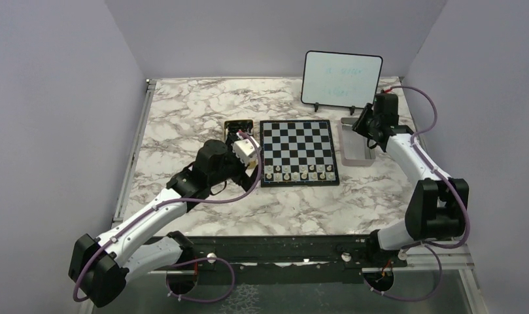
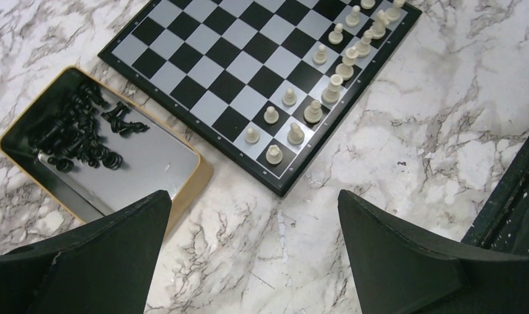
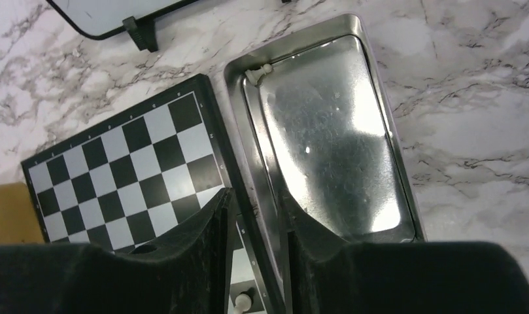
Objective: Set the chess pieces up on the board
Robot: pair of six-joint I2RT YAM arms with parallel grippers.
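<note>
White pieces stand in two rows along the near edge of the chessboard [image 1: 298, 140]. In the left wrist view, the front row of white pawns [image 2: 271, 115] has one bare square among them. One white pawn [image 3: 258, 74] lies on its side in the far left corner of the metal tray [image 3: 333, 144]. Over that tray is my right gripper, its fingers partly apart with nothing between them. Black pieces [image 2: 85, 131] lie jumbled in the tan-rimmed box [image 2: 199, 171]. My left gripper is wide open and empty, above the table by the box and the board's near-left corner.
A whiteboard [image 1: 342, 78] stands on small black feet [image 3: 140, 33] behind the board and metal tray. Bare marble table [image 1: 301, 212] lies in front of the board, and more free room shows at the far left.
</note>
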